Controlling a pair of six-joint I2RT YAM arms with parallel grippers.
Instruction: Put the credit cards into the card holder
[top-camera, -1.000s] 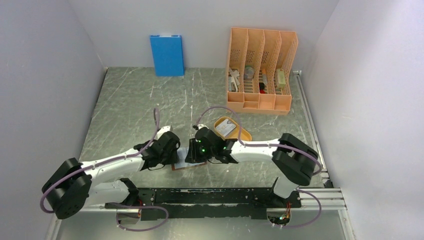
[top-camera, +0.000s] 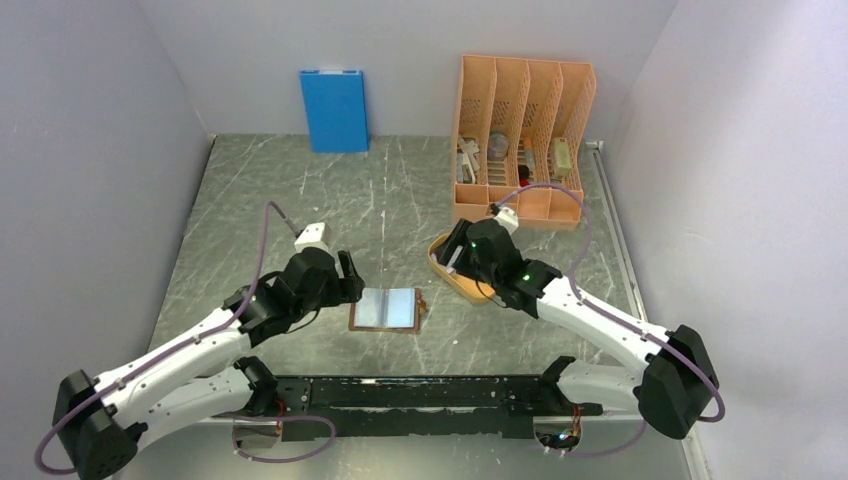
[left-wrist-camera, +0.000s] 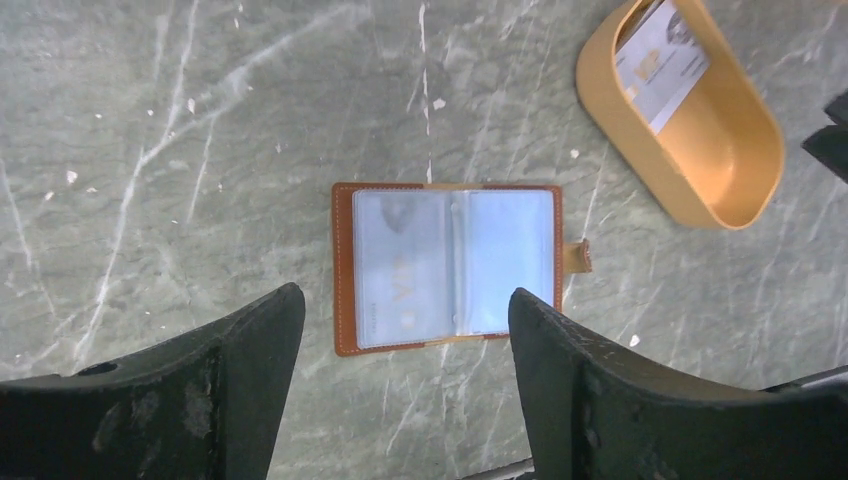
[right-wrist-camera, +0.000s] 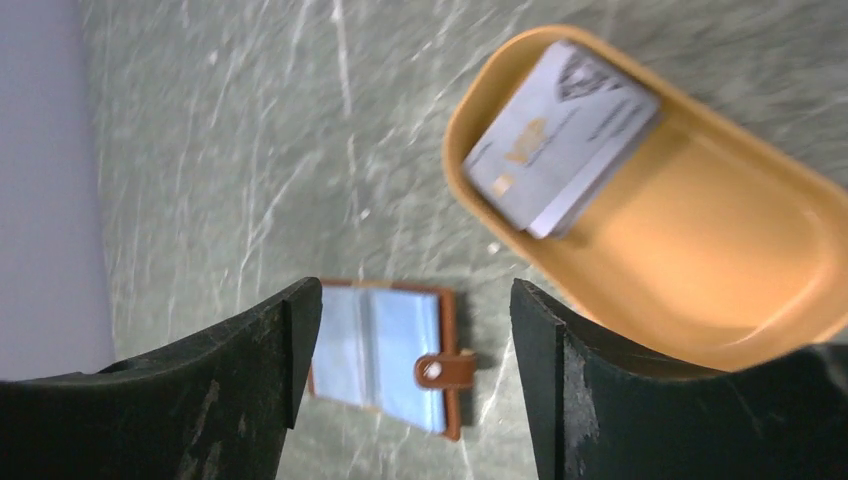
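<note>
A brown card holder (left-wrist-camera: 405, 265) with clear sleeves lies open on the grey table, with a small strap on its right side. Beside it, to the upper right, an orange oval tray (right-wrist-camera: 720, 250) contains a stack of white cards (right-wrist-camera: 550, 125) at one end. My left gripper is raised above the holder, open and empty. My right gripper hangs open over the tray, with nothing between its fingers.
A peach organiser (top-camera: 517, 200) with assorted items stands at the back right, and a blue board (top-camera: 335, 110) at the back. The table's left and middle back are clear. Walls enclose the sides and back.
Both arms have lifted away from the card holder; the left has moved back leftward, the right has moved rightward and back over the tray. The holder shifted slightly about a second ago.
</note>
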